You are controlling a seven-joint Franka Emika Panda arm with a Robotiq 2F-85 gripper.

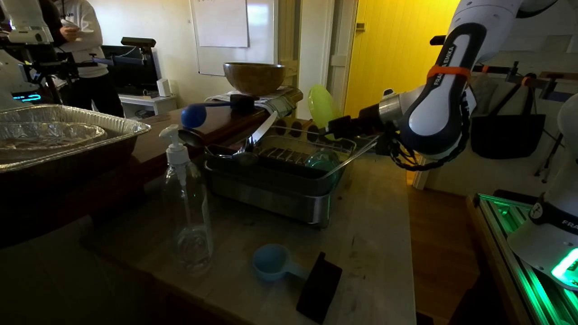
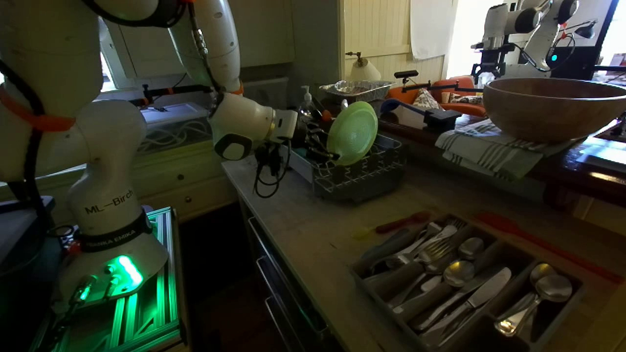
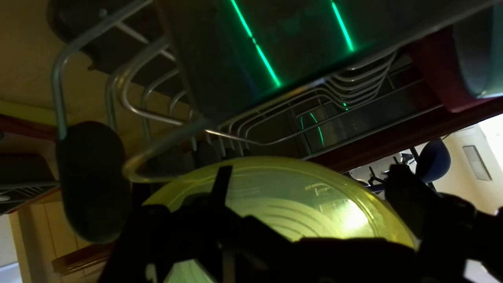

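A yellow-green plate stands tilted at the far end of the dish rack. In exterior view 2 the plate is upright above the rack's wire end, and its lower edge looks close to the wires. My gripper is at the plate's near side. Seen from the wrist, the gripper has its dark fingers part open, with the plate across the space between them. Whether either finger still touches the plate is hard to tell.
Inside the rack are a teal glass and utensils. A soap bottle and blue scoop stand on the counter. A cutlery tray lies beyond the rack, with a wooden bowl on the ledge.
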